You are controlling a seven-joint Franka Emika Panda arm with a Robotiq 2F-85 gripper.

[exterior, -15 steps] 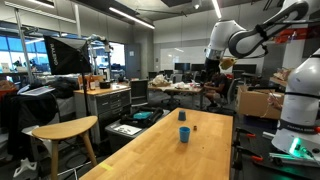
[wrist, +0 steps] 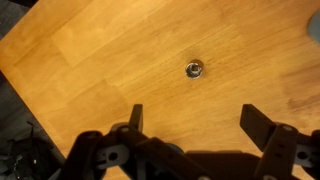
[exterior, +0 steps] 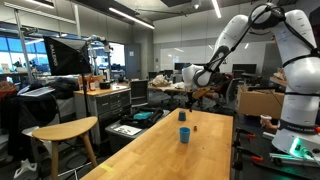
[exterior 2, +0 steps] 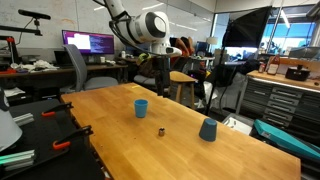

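Above the wooden table, my gripper stands open, its fingers wide apart with nothing between them. A small shiny metal socket (wrist: 194,69) lies on the wood ahead of the fingertips in the wrist view. In exterior view 2 this small object (exterior 2: 161,132) sits between a blue cup (exterior 2: 141,108) and a darker grey-blue cup (exterior 2: 208,129). Only an edge of one grey cup (wrist: 315,28) enters the wrist view at upper right. Another round rim shows at the bottom there, mostly hidden behind my gripper.
The wooden table (exterior: 140,158) has wide clear room around the cups. A round stool (exterior: 65,129) stands off to its left. Black clamps (exterior 2: 75,139) sit along the edge near my arm's base.
My arm has swung down and out over the table from a high, folded pose, bringing the gripper lower and further left in exterior view 1. The cups and small object have not moved.
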